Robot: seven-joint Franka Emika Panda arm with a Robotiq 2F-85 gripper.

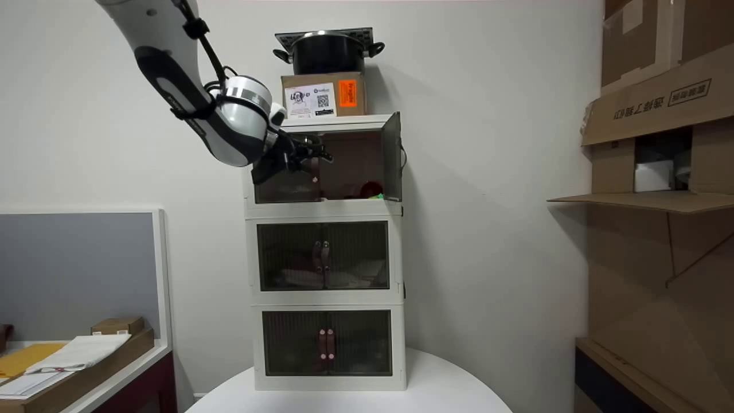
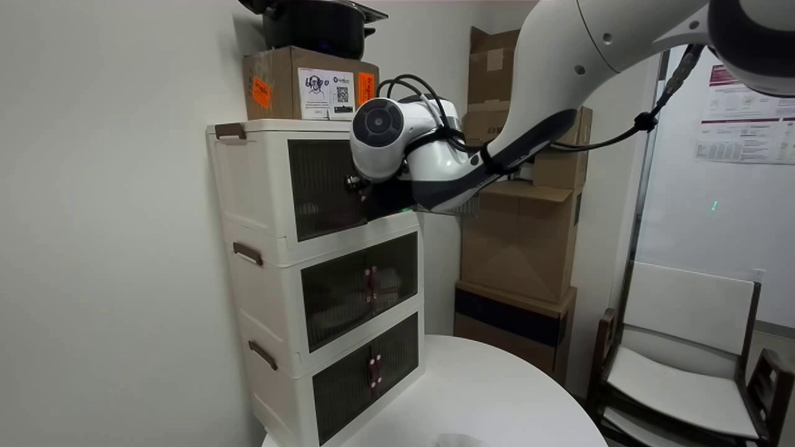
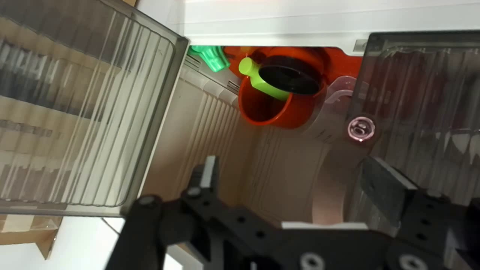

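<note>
My gripper stands open, nothing between its fingers, in front of the top compartment of the white cabinet (image 1: 358, 209). That compartment's right door (image 1: 392, 158) is swung wide open, while its left door (image 3: 418, 121) is closed. In the wrist view, the left door's handle (image 3: 330, 189) shows beyond the gap between my fingers, nearer the right one; whether they touch it I cannot tell. Inside the compartment lie a red cup (image 3: 270, 108), a black round piece (image 3: 290, 74), a lime-green piece (image 3: 265, 83) and a green item (image 3: 211, 56). My arm hides the gripper in exterior view 2.
The middle doors (image 1: 323, 256) and bottom doors (image 1: 327, 344) are closed. A cardboard box (image 1: 323, 96) with a black pot (image 1: 328, 55) sits on the cabinet. The round white table (image 2: 492, 387) is mostly bare. Cardboard boxes (image 2: 514, 238) stand to the right.
</note>
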